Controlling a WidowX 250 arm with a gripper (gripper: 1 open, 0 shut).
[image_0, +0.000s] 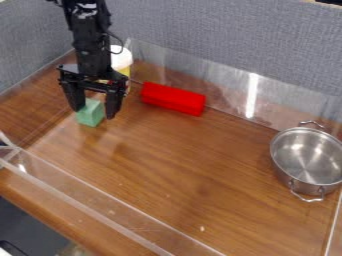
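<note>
My black gripper hangs open at the left rear of the wooden tray, its fingers pointing down on either side of a small pale green block on the floor. Whether the fingers touch the block is not clear. Behind the gripper, partly hidden, stands a white and yellow object.
A red cylinder lies near the back wall. A steel pot with two handles sits at the right. The middle and front of the wooden floor are clear, bordered by transparent walls.
</note>
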